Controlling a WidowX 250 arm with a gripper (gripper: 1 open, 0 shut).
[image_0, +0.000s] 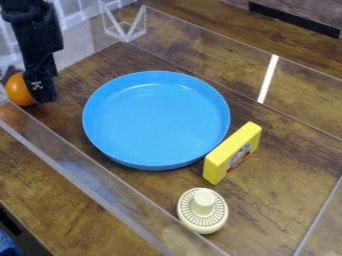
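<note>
My black gripper (38, 88) is low at the left edge of the camera view, open, its fingers down around an orange round object (19, 90) that they partly hide. A large blue plate (155, 118) lies in the middle of the wooden table, to the right of the gripper.
A yellow box (230, 156) stands at the plate's lower right, with a cream knobbed object (203, 212) in front of it. A small clear rack (123, 22) stands at the back. A transparent strip crosses the lower left; the table's right side is mostly clear.
</note>
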